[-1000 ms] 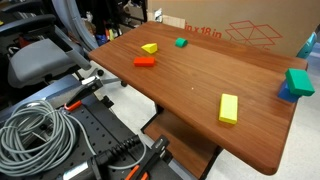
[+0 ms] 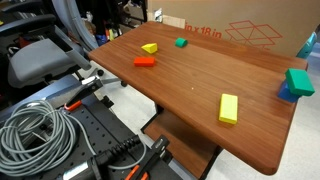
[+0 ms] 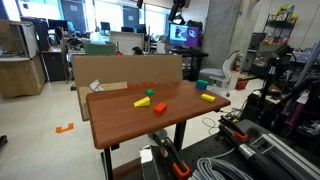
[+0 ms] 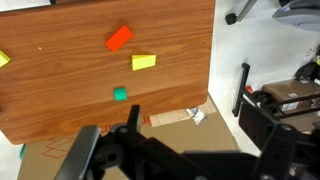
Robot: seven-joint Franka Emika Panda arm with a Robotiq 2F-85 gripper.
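On the wooden table (image 2: 190, 75) lie a red block (image 2: 145, 61), a small yellow block (image 2: 150, 47) and a small green block (image 2: 181, 42), set apart from one another. A larger yellow block (image 2: 229, 108) rests nearer one end. Close to the back edge, a green block (image 2: 298, 80) sits on top of a blue block (image 2: 287, 94). High above the table is my gripper; its two dark fingers stand wide apart, with only background showing between them. The wrist view looks down on the red block (image 4: 119, 38), yellow block (image 4: 144, 61) and green block (image 4: 120, 94).
A cardboard panel (image 2: 235, 22) stands along the table's back edge. Beside the front edge are a coiled grey cable (image 2: 38, 138) and a black frame with red clamps (image 2: 75, 104). The table's middle is bare.
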